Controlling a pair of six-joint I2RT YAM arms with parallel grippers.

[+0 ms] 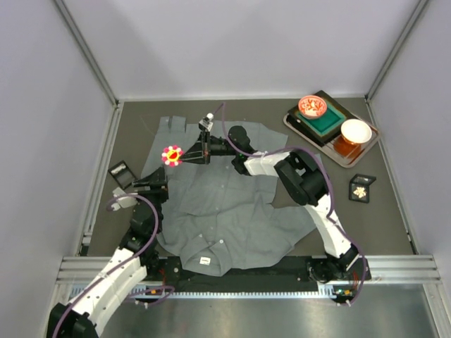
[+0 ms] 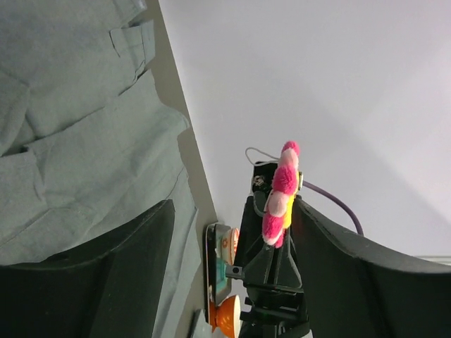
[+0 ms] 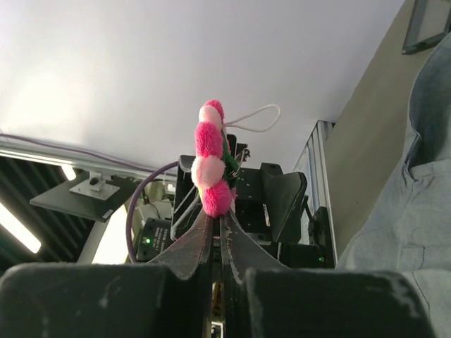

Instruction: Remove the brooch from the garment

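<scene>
The flower brooch (image 1: 172, 155), pink and white round its rim with a yellow and red face, is raised over the upper left of the grey garment (image 1: 211, 190). My right gripper is shut on the brooch's lower edge; its fluffy rim (image 3: 208, 137) stands up from the fingertips in the right wrist view. Just below the brooch in the top view is my left gripper (image 1: 161, 170). In the left wrist view its fingers (image 2: 151, 236) stand apart, and the brooch (image 2: 282, 197) appears near the right finger, apparently not gripped.
At the upper right a metal tray (image 1: 350, 163) bears a dark box, an orange bowl (image 1: 312, 106) and an orange cup (image 1: 351, 146). An open black case (image 1: 361, 189) lies below it. Another dark case (image 1: 122, 174) sits left of the garment. The garment's lower half is mostly unobstructed.
</scene>
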